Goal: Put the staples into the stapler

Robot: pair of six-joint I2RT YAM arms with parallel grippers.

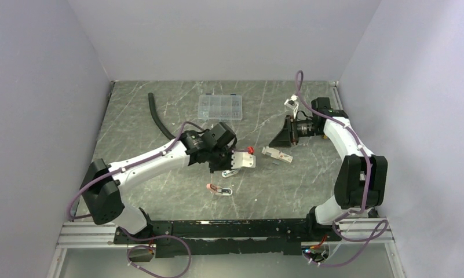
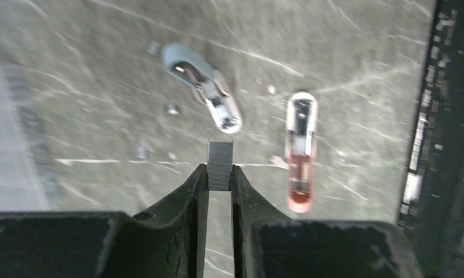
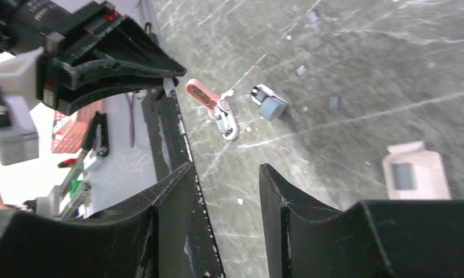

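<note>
A small grey block of staples [image 2: 220, 166] stands up between the fingertips of my left gripper, which is shut on it above the table. Below it in the left wrist view lie two open staplers: the pink stapler [image 2: 300, 152] to the right and the blue-grey stapler [image 2: 201, 87] farther up. From the right wrist view, the pink stapler [image 3: 213, 109] has its top tilted up. My right gripper is open, with only bare table seen between its fingers. In the top view it hovers near the staple box.
A pale staple box [image 1: 277, 154] lies on the table under the right gripper, with a grey staple strip [image 3: 333, 102] near it. Small scraps are scattered about. A clear divided case [image 1: 220, 107] stands at the back, a black tube [image 1: 159, 116] to its left. The front right is clear.
</note>
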